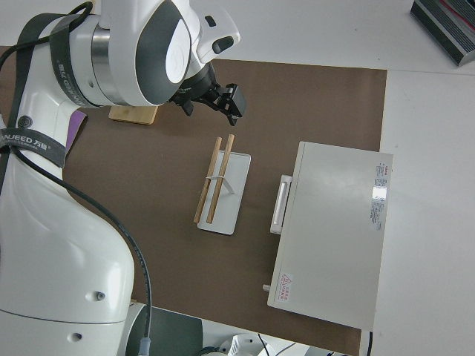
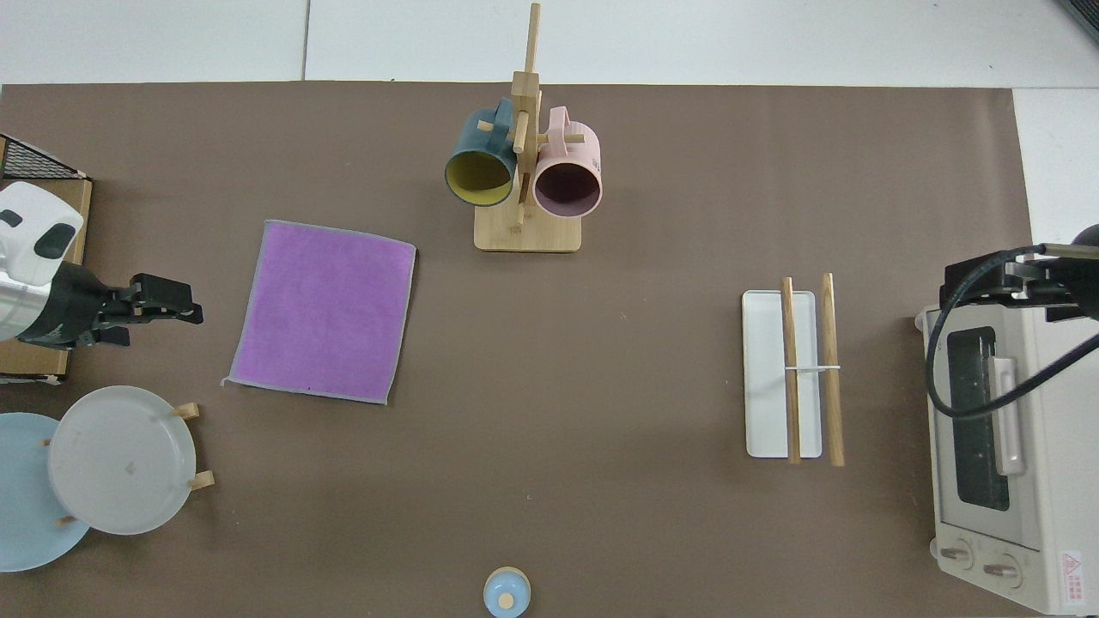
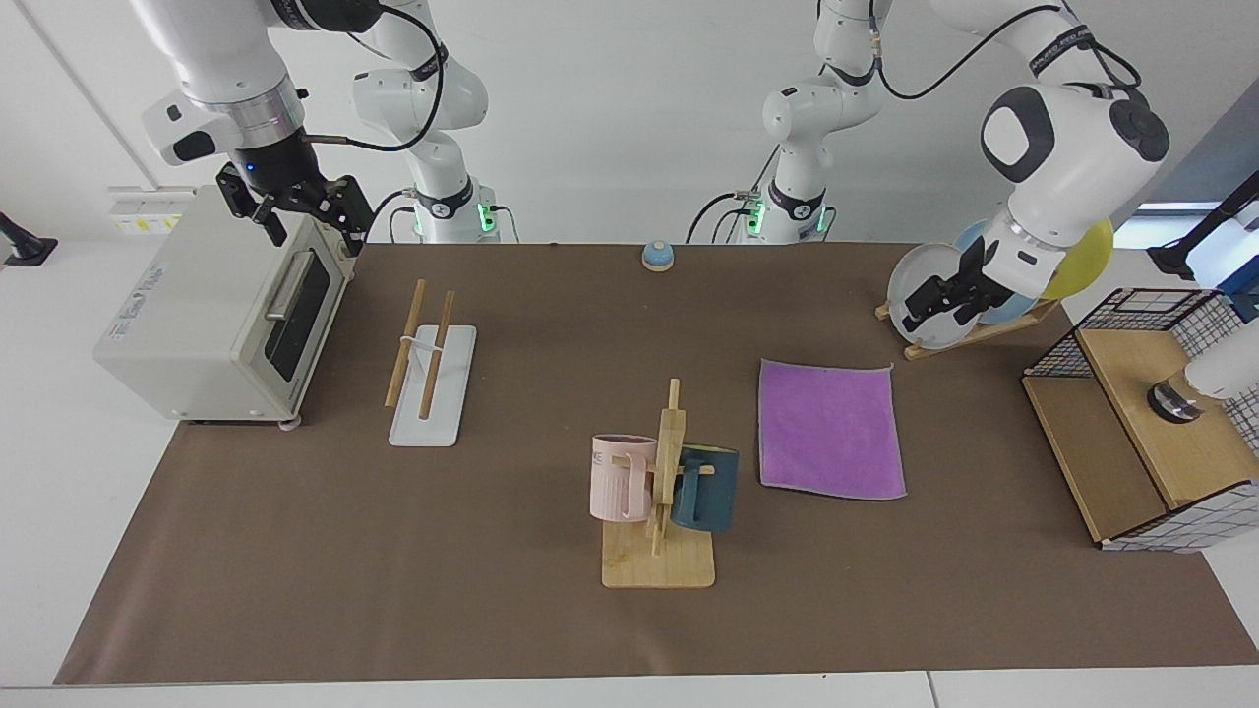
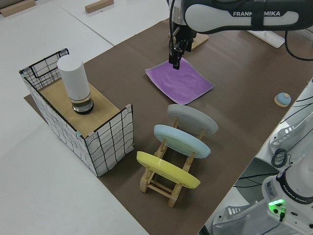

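Note:
My left gripper (image 2: 170, 312) hangs left of the purple cloth (image 2: 319, 309), above the area between the wire shelf and the plate rack with white (image 2: 122, 459), blue and yellow plates. My right gripper (image 1: 226, 104) is over the white oven (image 2: 1061, 474) at the right. Whether either gripper is open or shut is unclear. A wooden mug tree (image 2: 525, 232) at the back holds a teal mug (image 2: 479, 154) and a pink mug (image 2: 573, 154).
A white stand with two wooden sticks (image 2: 765, 371) stands left of the oven. A small blue round object (image 2: 506, 591) lies at the front. The wire shelf (image 4: 102, 112) holds a white cylinder (image 4: 73, 78). The table's middle is clear.

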